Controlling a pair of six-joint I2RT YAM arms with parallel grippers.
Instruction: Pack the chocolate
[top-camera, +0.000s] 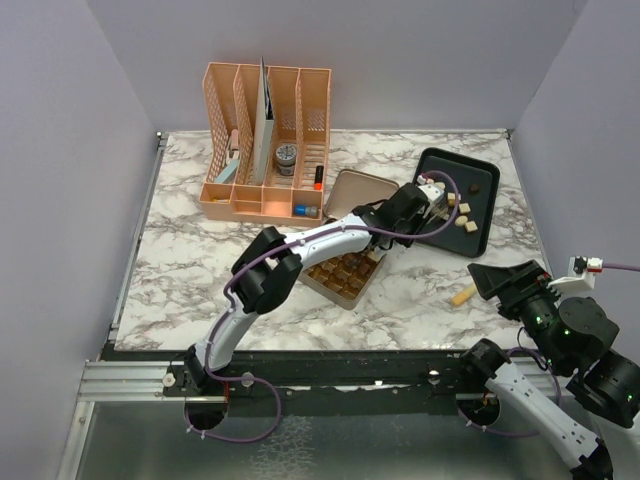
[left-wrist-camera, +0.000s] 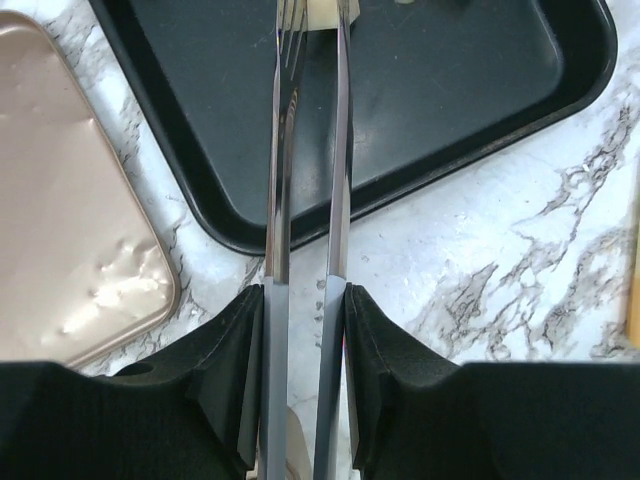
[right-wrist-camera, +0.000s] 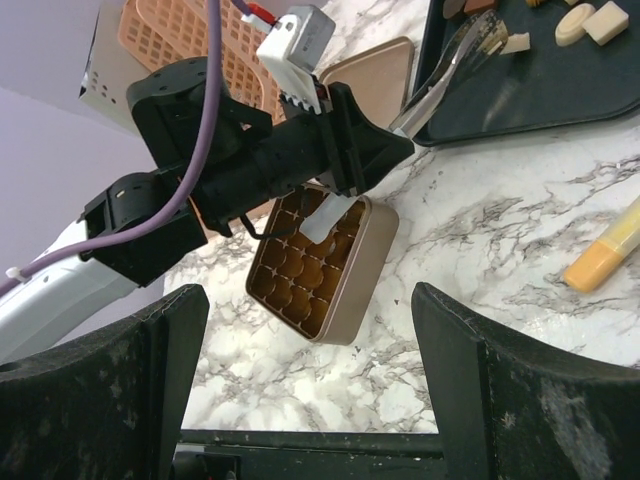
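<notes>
My left gripper is shut, its metal tong tips round a cream chocolate piece (left-wrist-camera: 321, 14) over the dark tray (left-wrist-camera: 450, 90); in the top view it reaches in from the box side. More pieces lie on the tray (right-wrist-camera: 605, 22). The chocolate box (right-wrist-camera: 355, 310) with brown compartments stands below the left arm, partly hidden by it. Its beige lid (top-camera: 360, 188) lies behind it. My right gripper (top-camera: 510, 290) waits at the front right, open, its fingers (right-wrist-camera: 500, 390) apart with nothing between them.
A peach organizer (top-camera: 250, 200) stands at the back left. A yellow-handled tool (right-wrist-camera: 600, 255) lies on the marble right of the box. The table's left side and front are otherwise clear.
</notes>
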